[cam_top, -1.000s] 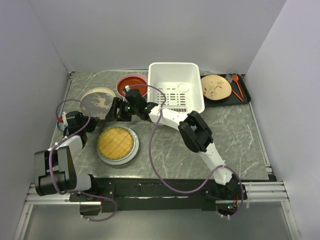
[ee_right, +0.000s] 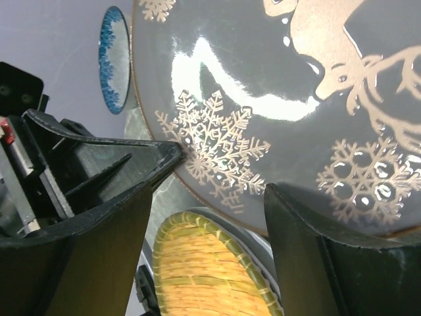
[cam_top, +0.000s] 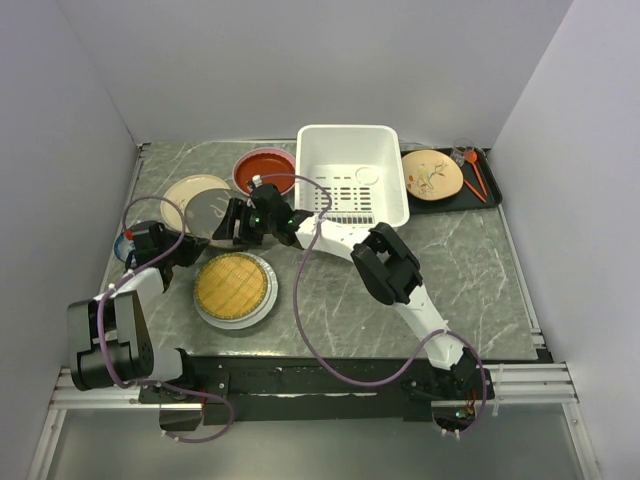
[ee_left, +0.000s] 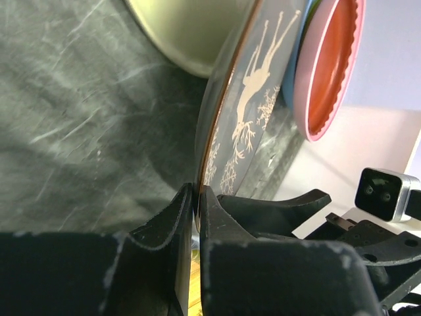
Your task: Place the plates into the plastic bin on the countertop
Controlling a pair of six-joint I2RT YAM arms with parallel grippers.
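Note:
A grey plate with pale deer and snowflake pattern (cam_top: 208,210) is raised over the left counter, gripped by my left gripper (cam_top: 195,243), with my right gripper's fingers apart in front of it. In the left wrist view the left fingertips (ee_left: 200,192) close on its edge; in the right wrist view its face (ee_right: 316,72) fills much of the picture. A cream plate (cam_top: 182,188) lies behind it. A yellow woven plate (cam_top: 230,287) sits on a pale plate at the front left. The white plastic bin (cam_top: 344,140) stands at the back centre.
A red dish (cam_top: 264,165) sits left of the bin, and a small blue-rimmed dish (ee_right: 115,62) is at the left. A black tray (cam_top: 440,203) at back right holds a patterned plate (cam_top: 433,175), utensils and a glass. The right counter is clear.
The grey plate has moved slightly right and toward the front, uncovering more of the cream plate, and both grippers have shifted slightly with it.

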